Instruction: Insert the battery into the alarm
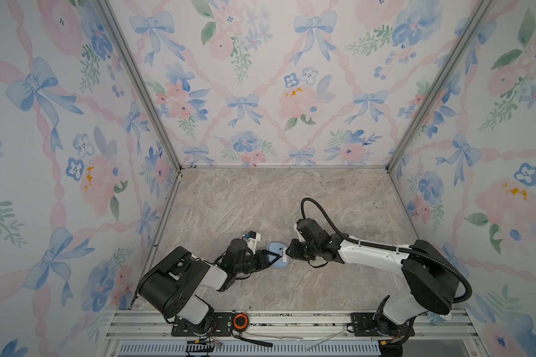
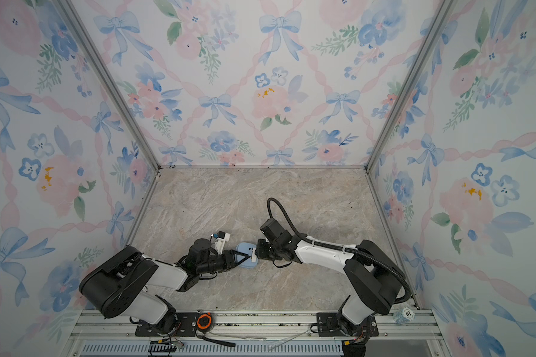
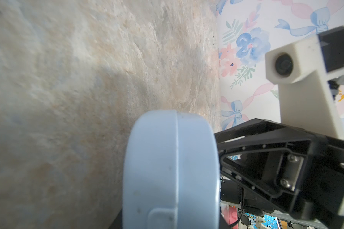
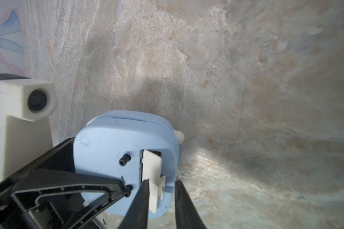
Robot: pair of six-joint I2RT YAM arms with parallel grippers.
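Note:
A light blue alarm clock (image 4: 103, 148) is held up over the table, its flat back facing my right wrist camera. My left gripper (image 1: 271, 257) is shut on its body; one black finger (image 4: 99, 187) lies across the back. In the battery slot sits a white, flat piece, seemingly the battery (image 4: 152, 171) cover, slightly askew, with dark gaps at its upper end and a small white latch tab at its side. How deep it sits I cannot tell. My right gripper is part open in front of the slot's lower end, nothing gripped between its fingertips. The left wrist view shows only the alarm's rounded edge (image 3: 172, 164).
The stone-patterned table (image 1: 232, 196) is bare behind and around the arms. Two black knobs (image 4: 124, 159) stick out of the alarm's back near the slot. An orange-ringed round object (image 1: 240, 321) sits at the front rail. Floral walls enclose the sides and back.

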